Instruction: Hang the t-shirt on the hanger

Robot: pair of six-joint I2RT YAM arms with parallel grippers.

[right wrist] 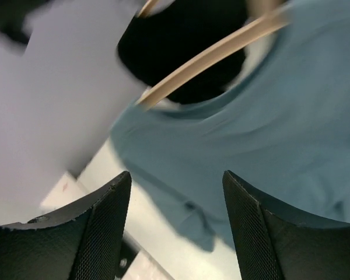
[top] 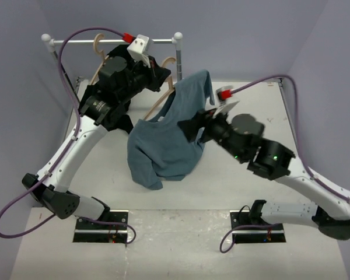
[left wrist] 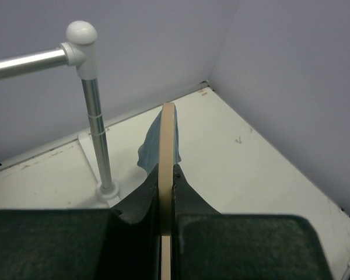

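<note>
The blue-grey t-shirt (top: 166,146) hangs on the wooden hanger (top: 157,107), whose bar runs into the neckline. In the right wrist view, the shirt (right wrist: 221,146) covers the lower end of the hanger bar (right wrist: 204,59). My left gripper (top: 163,81) is at the hanger's neck below the hook; in the left wrist view its fingers are shut on the wood (left wrist: 166,151). My right gripper (top: 189,127), blurred by motion, appears over the shirt's right part from above. Its fingers (right wrist: 114,219) stand wide apart with no cloth gripped between them.
A white-and-metal rack (top: 163,41) stands at the back. Black garments (top: 90,96) hang on another wooden hanger (top: 98,44) at its left, behind my left arm. The white table (top: 251,128) is clear on the right.
</note>
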